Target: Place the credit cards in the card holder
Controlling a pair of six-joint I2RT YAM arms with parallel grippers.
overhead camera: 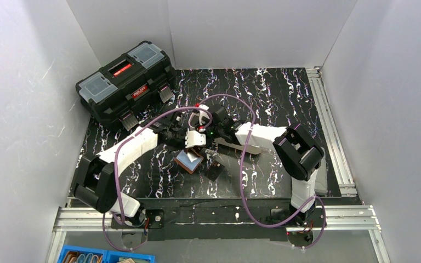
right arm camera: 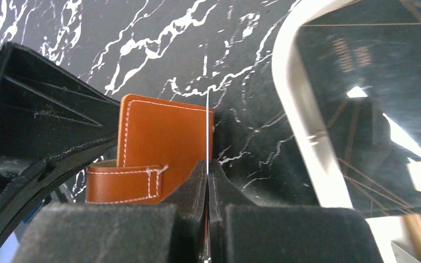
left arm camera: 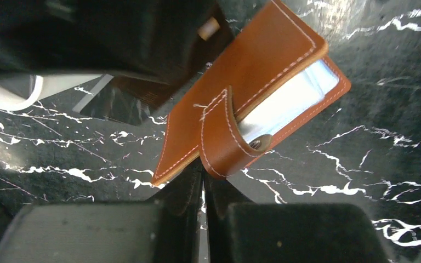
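Observation:
The brown leather card holder (left arm camera: 241, 66) has pale cards (left arm camera: 282, 101) between its flaps and its strap to one side. My left gripper is shut at the holder's edge beside the strap; whether anything thin is in it is hidden. My right gripper is shut, close against the holder (right arm camera: 164, 137) in the right wrist view, a thin pale upright line at its tips, unclear what. A dark card (overhead camera: 214, 171) lies on the table near the grippers.
A black toolbox (overhead camera: 126, 82) fills the back left. A white-rimmed box (right arm camera: 312, 137) stands beside my right gripper. The marble table (overhead camera: 277, 93) is clear at the back right.

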